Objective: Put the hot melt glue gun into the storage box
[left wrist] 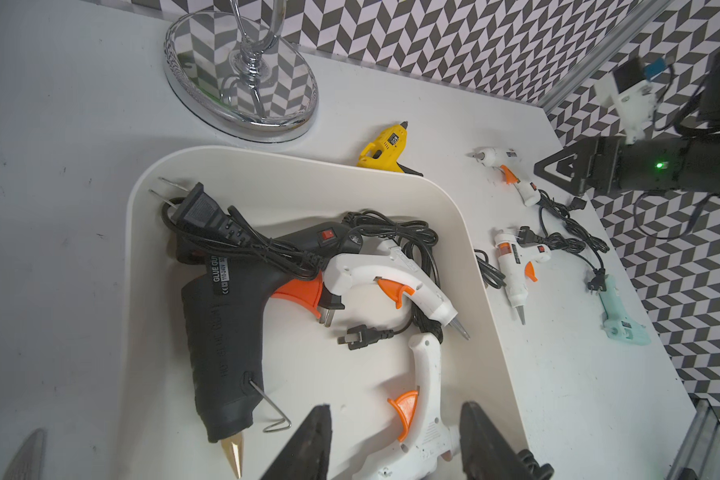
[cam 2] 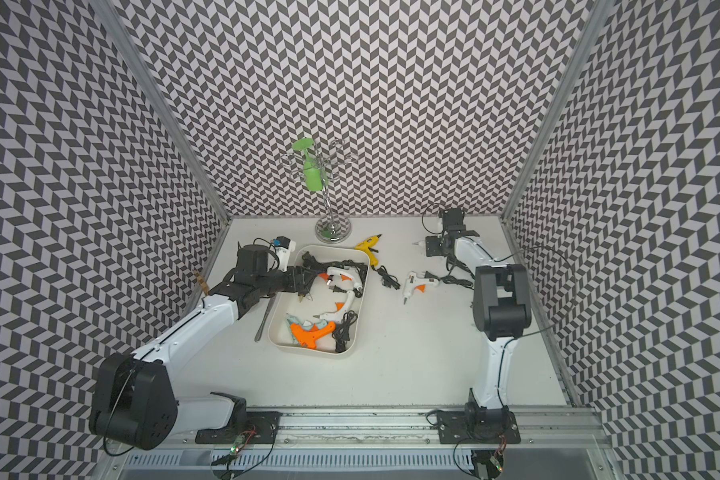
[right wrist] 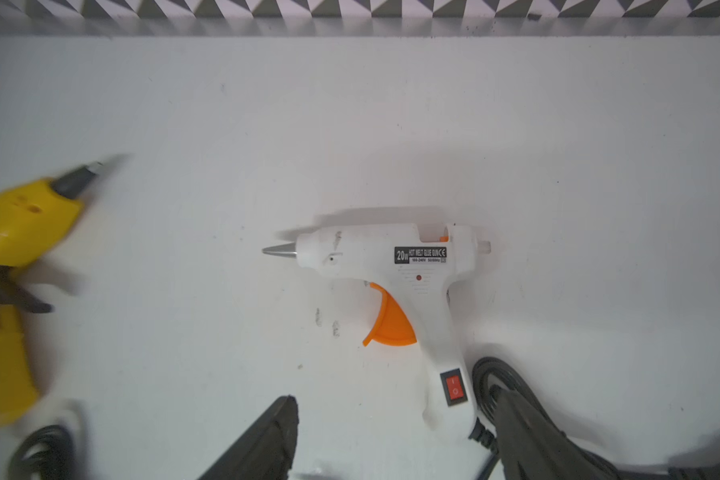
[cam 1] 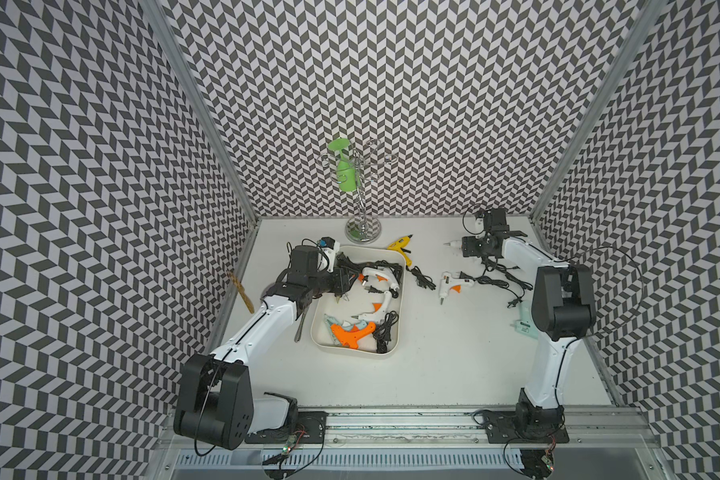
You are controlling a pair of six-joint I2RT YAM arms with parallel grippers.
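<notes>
The cream storage box stands left of centre. In it lie a large black glue gun, two white ones with orange triggers, and an orange glue gun. Over its left part hangs my left gripper, open and empty. My right gripper is open too, above the back right of the table. Before its fingers a white hot melt glue gun lies flat, nozzle to the left, its handle end near the right finger. Whether they touch cannot be told.
A yellow glue gun lies behind the box, near a chrome stand. Another white glue gun and a mint glue gun lie on the right, among black cords. The front middle of the table is clear.
</notes>
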